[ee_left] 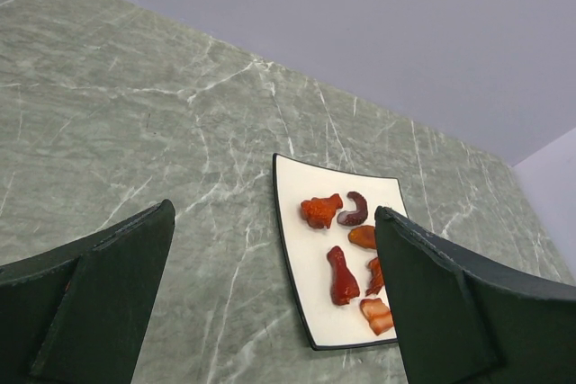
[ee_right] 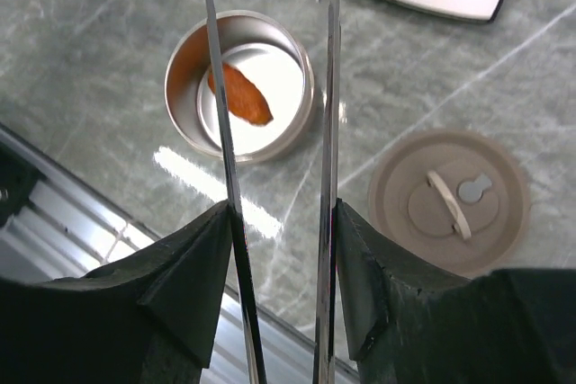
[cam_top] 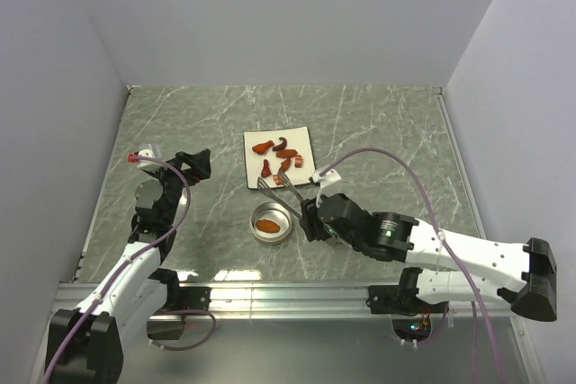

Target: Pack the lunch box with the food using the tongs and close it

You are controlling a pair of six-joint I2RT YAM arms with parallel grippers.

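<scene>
A square white plate (cam_top: 254,146) holds several red-brown and orange food pieces. In front of it sits a steel lunch box (cam_top: 271,238) with one orange piece (ee_right: 240,95) inside. My right gripper (cam_top: 279,182) holds its long metal tong blades apart, tips over the plate's front edge, with nothing seen between them. In the right wrist view a beige lid (ee_right: 405,240) with a handle lies beside the box. My left gripper (cam_top: 196,165) stays at the left, its fingers apart, with the plate beyond them in its own view.
The grey marble table (cam_top: 378,123) is clear at the back and right. Walls stand on three sides, and a metal rail (cam_top: 270,311) runs along the front edge.
</scene>
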